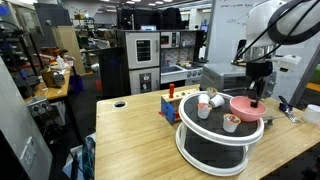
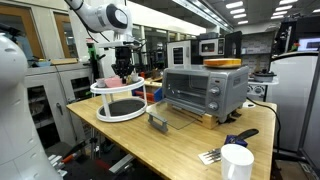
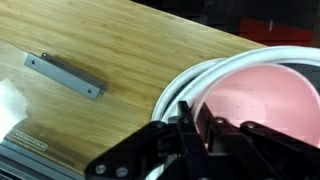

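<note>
A pink bowl (image 1: pixel 246 109) is at the right side of the top tier of a round black stand with a white rim (image 1: pixel 212 138). My gripper (image 1: pixel 254 102) reaches down to the bowl from the white arm above. In the wrist view the pink bowl (image 3: pixel 265 105) fills the right side, over the white rim. There my gripper is shut on the bowl's near edge, its dark fingers meeting at the pink wall. Whether the bowl's base touches the tier is hidden.
Cups (image 1: pixel 231 123) share the top tier, close to the bowl, and a white mug stands on the wooden table. A metal handle-like bar (image 3: pixel 66 75) lies on the wooden table. A toaster oven (image 2: pixel 205 90) stands behind. The table's left part is clear.
</note>
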